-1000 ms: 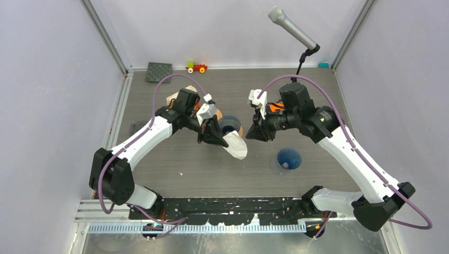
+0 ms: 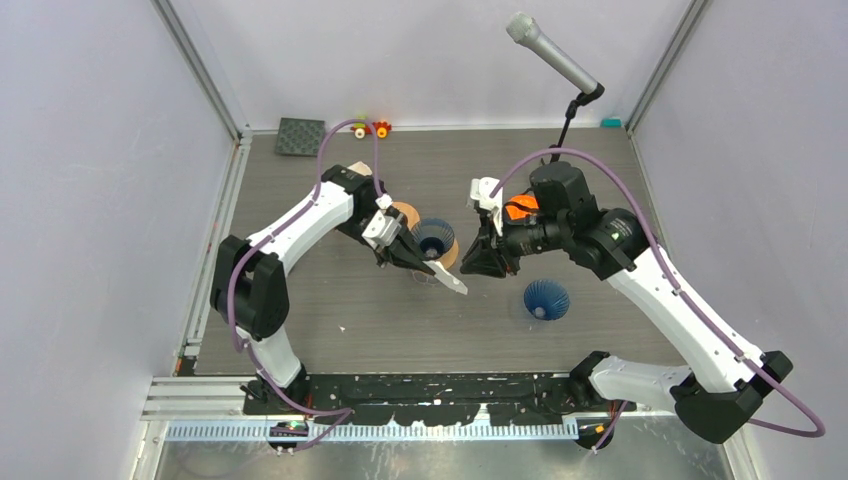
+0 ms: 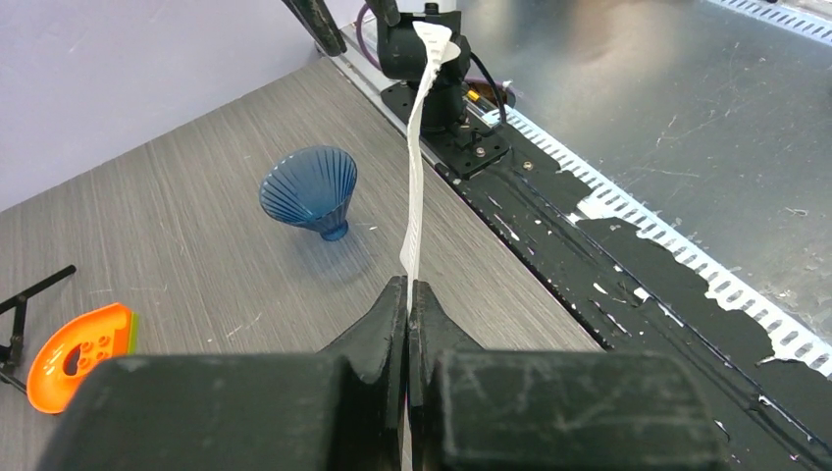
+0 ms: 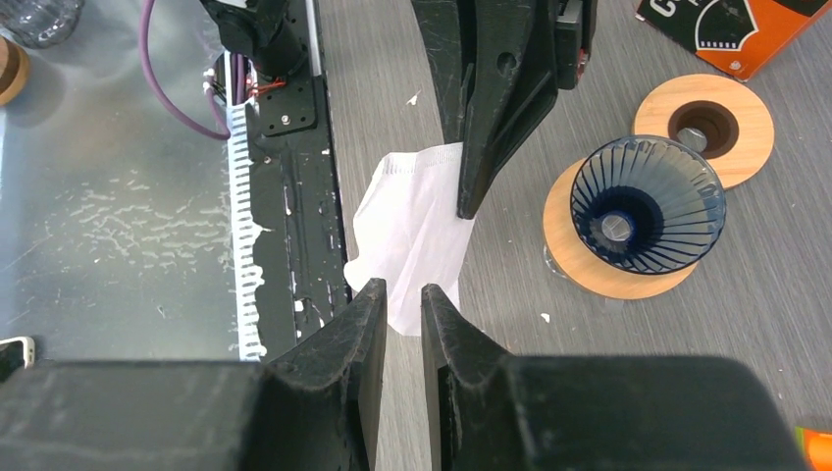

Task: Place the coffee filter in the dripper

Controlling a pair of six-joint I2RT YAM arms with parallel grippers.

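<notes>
My left gripper is shut on the white paper filter, which hangs from its tips and looks edge-on in the left wrist view. In the right wrist view the filter shows flat. My right gripper is part open, its fingertips just below and in front of the filter, not seen closed on it. The blue ribbed dripper sits on a round wooden stand, beside the filter and just behind the grippers.
A second blue dripper stands at the front right. A wooden ring, an orange box and an orange plastic piece lie on the table. The front middle is clear.
The left arm has swung toward the middle and turned, so the filter now looks narrower from above and sits slightly right. The right gripper has moved only slightly.
</notes>
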